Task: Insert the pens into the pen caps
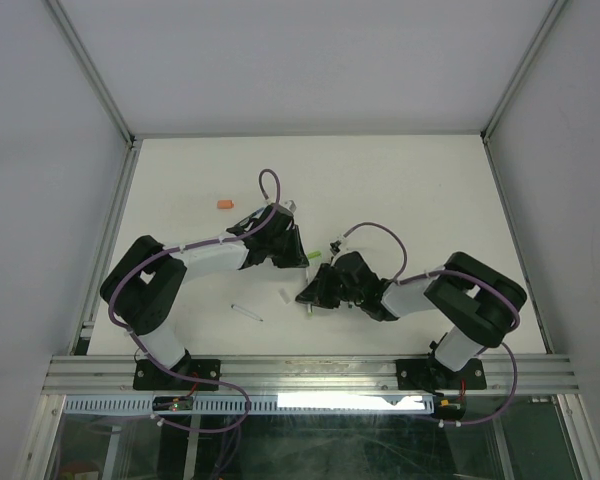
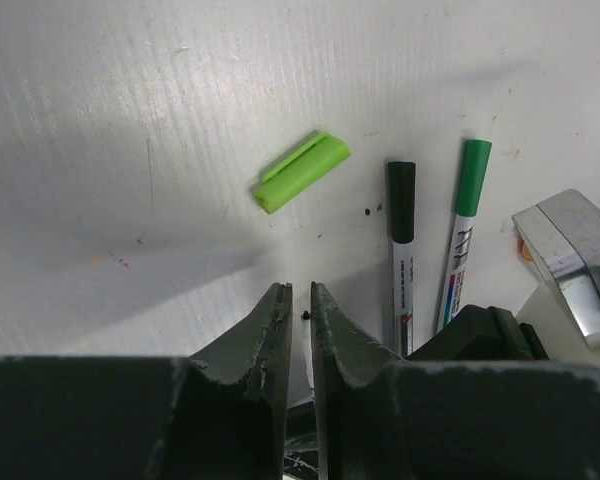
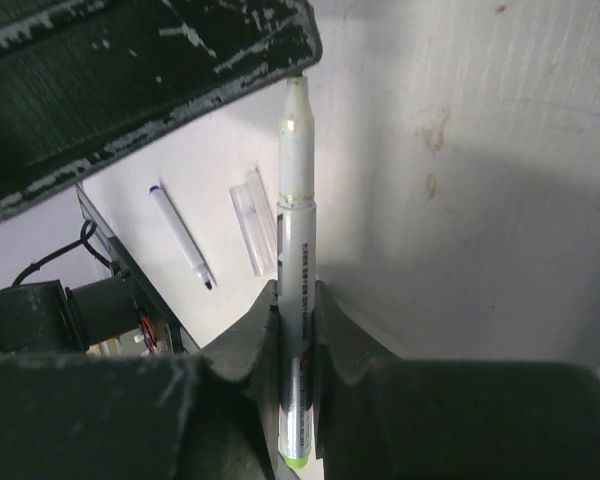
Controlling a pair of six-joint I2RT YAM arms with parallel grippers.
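Note:
A light green cap lies clear of my left gripper, just past its fingertips; it shows as a small green strip from the top. My right gripper is shut around the middle of a white pen with a light green butt end. The pen's narrow end meets the dark left fingers, which hide its very tip. In the left wrist view, white pen and a dark nib show in the thin gap between the nearly closed left fingers.
A black-capped pen and a green-capped pen lie beside the left gripper. An uncapped pen and clear plastic pieces rest on the table. An orange piece is at the upper left. The table's far right is clear.

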